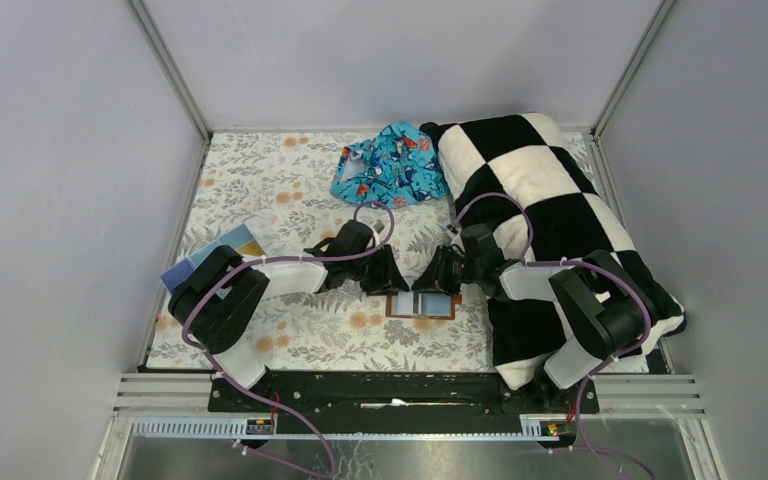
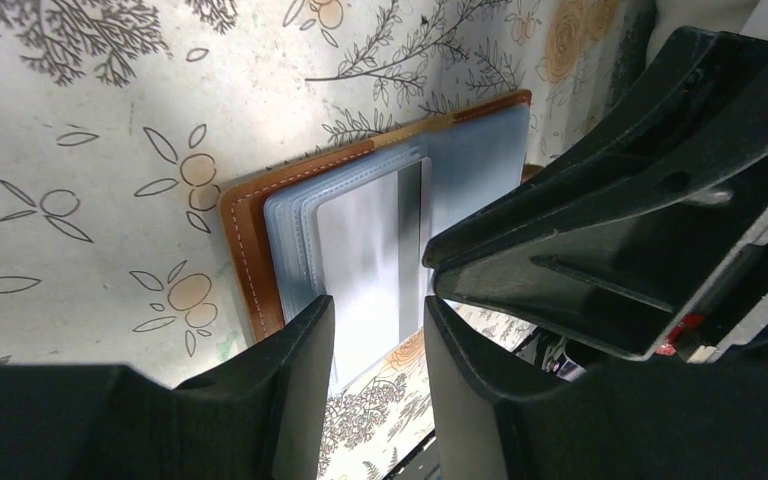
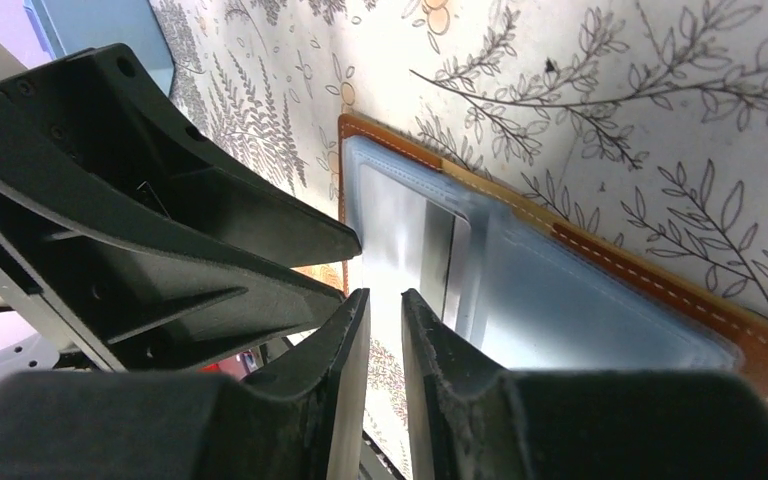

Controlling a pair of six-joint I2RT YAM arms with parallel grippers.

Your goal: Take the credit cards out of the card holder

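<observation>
The card holder (image 1: 436, 308), brown-edged with clear blue plastic sleeves, lies open on the floral mat. A white card with a dark stripe (image 2: 360, 250) sits in its left sleeve. My left gripper is over that card, fingertips apart at its face with nothing clearly between them. My right gripper is over the card from the other side, its fingertips slightly apart at the card near the middle of the holder. The two grippers face each other closely, each seen in the other's wrist view.
A checkered black-and-white cushion (image 1: 540, 175) fills the right side, under my right arm. A blue patterned cloth (image 1: 390, 170) lies at the back. Blue flat items (image 1: 230, 245) lie at the left, beside my left arm. The back-left mat is clear.
</observation>
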